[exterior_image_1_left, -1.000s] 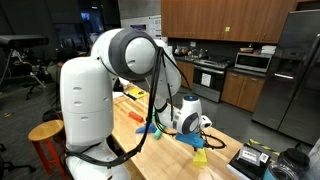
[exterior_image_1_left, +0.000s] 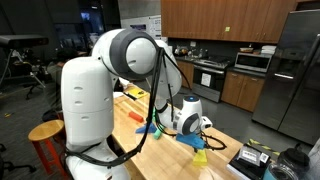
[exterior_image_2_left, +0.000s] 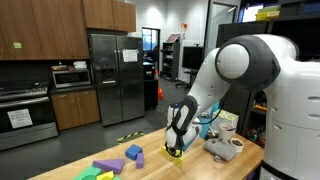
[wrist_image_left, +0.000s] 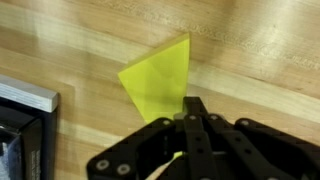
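Observation:
A flat yellow piece (wrist_image_left: 160, 82), perhaps paper or cloth, lies on the wooden table. In the wrist view the dark fingers of my gripper are shut over its right part, and nothing clearly shows between them. The same yellow piece (exterior_image_1_left: 200, 158) is below the gripper (exterior_image_1_left: 205, 148) in the first exterior view. In the second exterior view the gripper (exterior_image_2_left: 174, 153) is low over the yellow piece (exterior_image_2_left: 168, 155). Whether the fingertips touch it, I cannot tell.
A dark box with a silver edge (wrist_image_left: 28, 94) stands at the left in the wrist view. Purple (exterior_image_2_left: 140, 159), blue (exterior_image_2_left: 133, 152) and green (exterior_image_2_left: 88, 173) things lie on the table. A yellow-topped black object (exterior_image_1_left: 293, 158) sits at the right. Bare wood surrounds the yellow piece.

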